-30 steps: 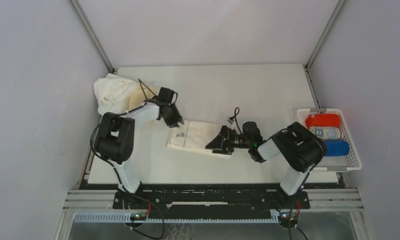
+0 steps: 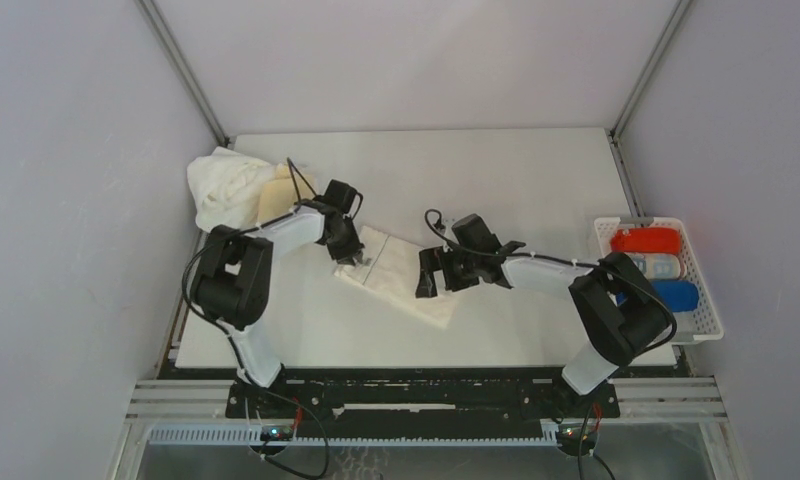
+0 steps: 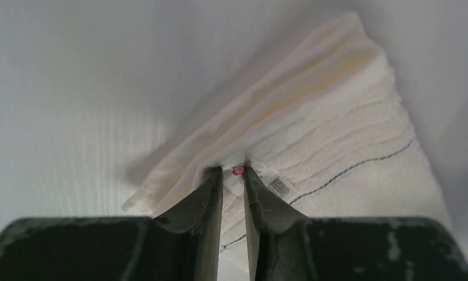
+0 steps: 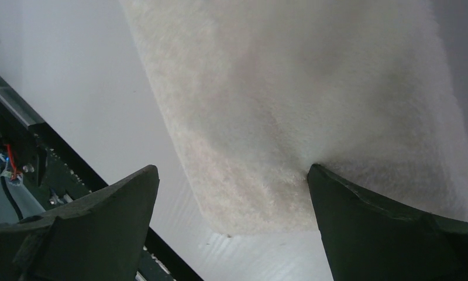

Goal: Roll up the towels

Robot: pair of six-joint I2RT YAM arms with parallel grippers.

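Note:
A folded cream towel (image 2: 401, 279) lies aslant mid-table, with a dark stripe and a tag (image 3: 278, 186) near its left end. My left gripper is at that end, its fingers nearly together on the cloth at the tag, just beside the layered fold. Over the right half of the towel, my right gripper (image 2: 426, 273) stands open. In the right wrist view its fingers (image 4: 372, 225) are wide apart; one overlaps the cloth, the other appears over bare table. The right gripper hides part of the towel's far side from above.
Piled white and yellowish towels (image 2: 223, 190) sit at the back left. On the right, a white basket (image 2: 704, 315) holds red, white and blue rolls (image 2: 646, 240). Bare table (image 2: 496, 160) stretches behind the towel and in front of it.
The towel has turned, its right end now nearer the front. My left gripper has come down onto its left end and closed on the cloth; the right one has shifted down, to the right and toward the back over the towel.

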